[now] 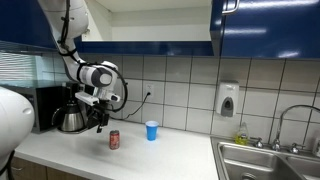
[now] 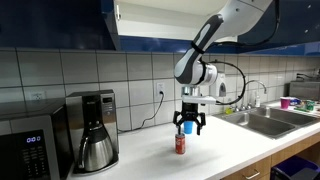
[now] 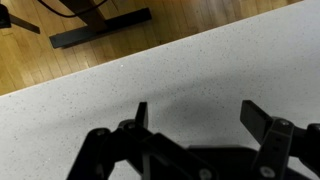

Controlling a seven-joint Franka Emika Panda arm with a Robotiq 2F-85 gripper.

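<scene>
My gripper (image 1: 98, 125) hangs open over the left part of the white counter (image 1: 165, 155). A red can (image 1: 114, 140) stands upright on the counter a little to the right of the gripper in exterior view 1. Farther right stands a blue cup (image 1: 151, 131) near the tiled wall. From the other side, the can (image 2: 180, 144) appears just below and left of the gripper, without clear contact. In the wrist view the fingers (image 3: 140, 115) are wide apart over bare pale countertop (image 3: 190, 85), with nothing between them.
A coffee maker with a steel carafe (image 2: 97, 147) and a black microwave (image 2: 27, 142) occupy one end of the counter. The sink (image 1: 255, 162) lies at the far right. Wooden floor (image 3: 190, 18) shows past the counter's edge. Clear counter surrounds the can.
</scene>
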